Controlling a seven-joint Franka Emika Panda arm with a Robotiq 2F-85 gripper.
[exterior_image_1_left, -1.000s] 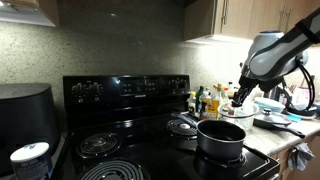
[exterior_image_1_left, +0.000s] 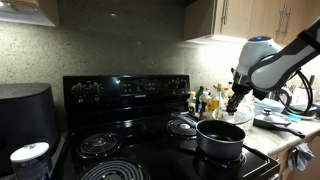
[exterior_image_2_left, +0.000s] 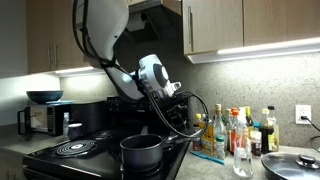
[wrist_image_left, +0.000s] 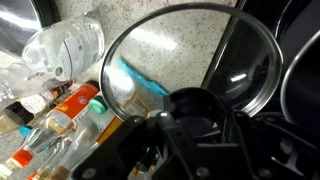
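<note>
A clear glass lid (wrist_image_left: 150, 50) with a metal rim fills much of the wrist view. My gripper is shut on its dark knob, though the fingertips are partly hidden in shadow. In exterior view 2 the lid (exterior_image_2_left: 187, 130) hangs tilted from the gripper (exterior_image_2_left: 174, 94), in the air near the black pot. The black pot (exterior_image_1_left: 220, 141) sits uncovered on the right front of the stove, its handle towards the back. In exterior view 1 the gripper (exterior_image_1_left: 235, 100) is above the pot and towards the counter; the pot's rim (wrist_image_left: 287, 85) shows at the wrist view's right.
Several bottles (exterior_image_2_left: 240, 135) crowd the counter right of the stove, close to the lid. A lidded black pan (exterior_image_2_left: 291, 163) sits farther along that counter. The left burners (exterior_image_1_left: 100, 145) are bare. Cabinets (exterior_image_1_left: 245, 18) hang above the arm.
The arm has shifted left in exterior view 1, bringing the lid a little nearer the pot and the stove. The lid stays in the gripper; the pot has not moved.
</note>
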